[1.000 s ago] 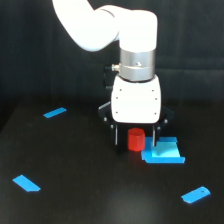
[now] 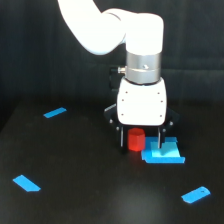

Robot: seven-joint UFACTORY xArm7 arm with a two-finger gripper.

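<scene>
The white arm comes down from the top of the camera view, and my gripper point(image 2: 141, 138) hangs at its end, pointing down. Its dark fingers stand wide apart, so it looks open. A small red object point(image 2: 136, 141) shows between them, nearer the left finger, its top in plain view below the gripper's white body. Whether a finger touches it cannot be made out. Just right of the red object is a light-blue open box or tray point(image 2: 168, 159), partly covered by the right finger.
Blue tape strips mark the black surface at the back left point(image 2: 55, 112), front left point(image 2: 26, 184) and front right point(image 2: 196, 195). The left side and the front middle of the surface are clear.
The arm and gripper have shifted slightly right and a little lower in view. The red object and the blue box appear unmoved.
</scene>
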